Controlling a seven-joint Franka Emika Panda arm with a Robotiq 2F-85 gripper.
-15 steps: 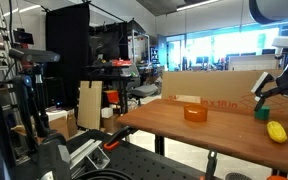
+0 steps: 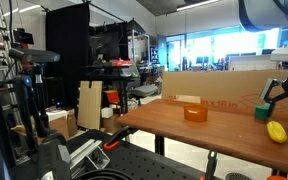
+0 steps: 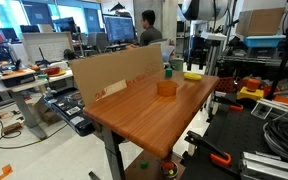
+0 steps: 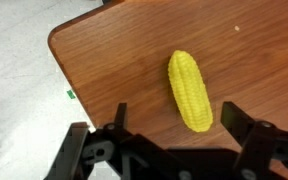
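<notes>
A yellow, elongated, bumpy object like a corn cob lies on the wooden table, and in exterior view 1 the same yellow object is near the table's right end. Above it hangs my gripper, fingers spread wide and nothing between them. In the wrist view the object shows between the two fingers, closer to the right one. Exterior view 1 has the gripper over the table, clear of the yellow object.
An orange bowl stands mid-table, well left of the yellow object. Behind the gripper is a green cup-like item. A cardboard panel lines the table's back edge. Bare tabletop surrounds the bowl.
My gripper has moved slightly right and turned, its fingers pointing more downward now. The yellow object and the bowl have stayed in place.
</notes>
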